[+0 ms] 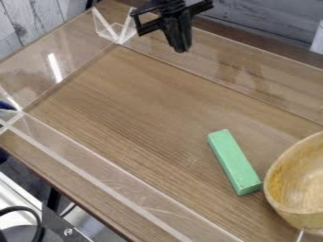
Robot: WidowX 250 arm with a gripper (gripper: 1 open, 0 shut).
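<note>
My black gripper (178, 38) hangs high at the top middle of the view, shut, with nothing visible between its fingers. A green rectangular block (233, 161) lies on the wooden table (127, 104) at the lower right, well apart from the gripper. A cream round bowl (297, 180) sits at the right edge, beside the block and partly out of frame.
A white angular object (115, 24) is at the upper left, just left of the gripper. Clear plastic strips run along the table's left and front edges. Black cables lie at the bottom left. The middle of the table is clear.
</note>
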